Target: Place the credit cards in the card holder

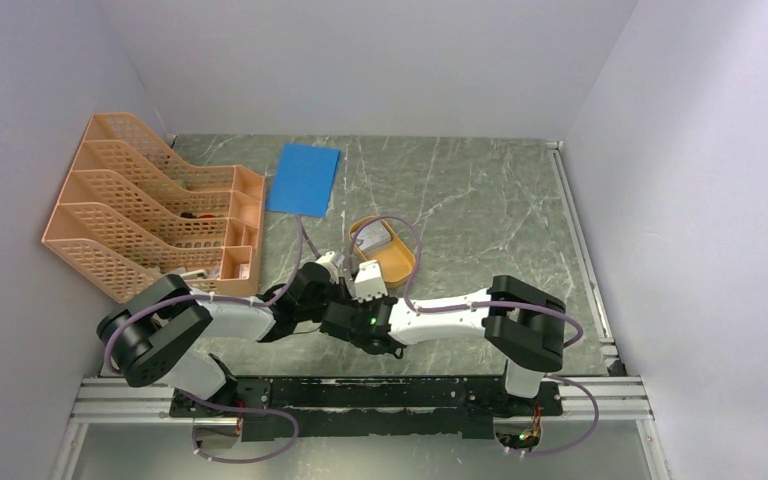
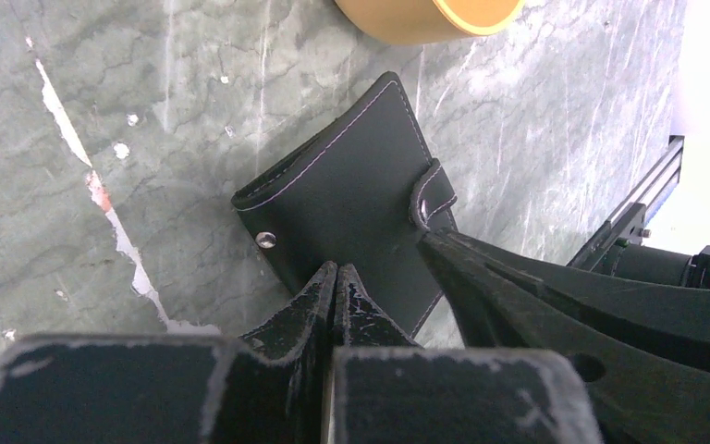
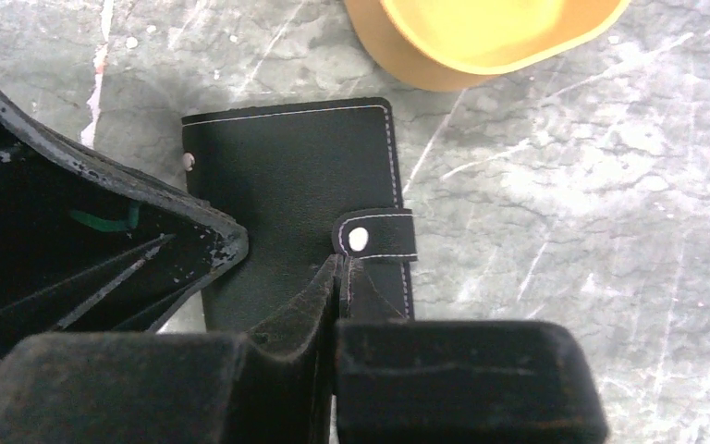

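The black leather card holder (image 3: 282, 176) lies folded on the table, its strap (image 3: 384, 235) with a snap stud across the right edge. In the right wrist view my right gripper is shut with nothing between its fingers; the strap is just beyond its tips, outside them. My left gripper is also shut, its tips over the holder (image 2: 351, 176), and nothing shows between them. A pale grey flat item (image 1: 372, 238), perhaps the cards, sits in the yellow tray (image 1: 396, 262). From the top the arms hide the holder.
An orange mesh organizer (image 1: 150, 215) with several compartments stands at the left. Beside it lies a blue flat sheet (image 1: 304, 178). The right side of the grey marbled table (image 1: 490, 220) is clear. Both arms crowd together near the front.
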